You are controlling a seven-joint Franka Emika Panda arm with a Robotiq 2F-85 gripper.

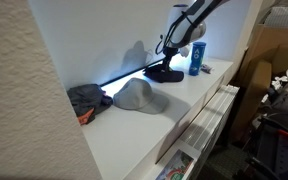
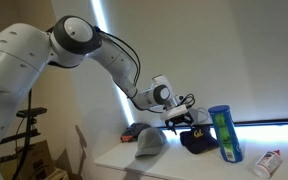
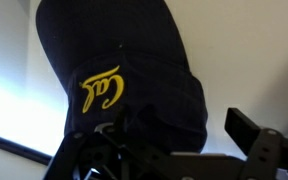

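A dark navy cap with yellow "Cal" lettering fills much of the wrist view. In exterior view 2 the same cap rests on the white surface near the wall. My gripper is open over the cap, with one finger overlapping its dark crown and the other out over the white surface. From the side, the gripper is just above and to the left of the cap. Exterior view 1 shows the gripper close over the dark cap; whether they touch cannot be told.
A grey cap and a dark cap or cloth lie farther along the shelf. Close beside the navy cap stands a blue cylinder. A white bottle lies past it. Bare shelf shows along the front edge.
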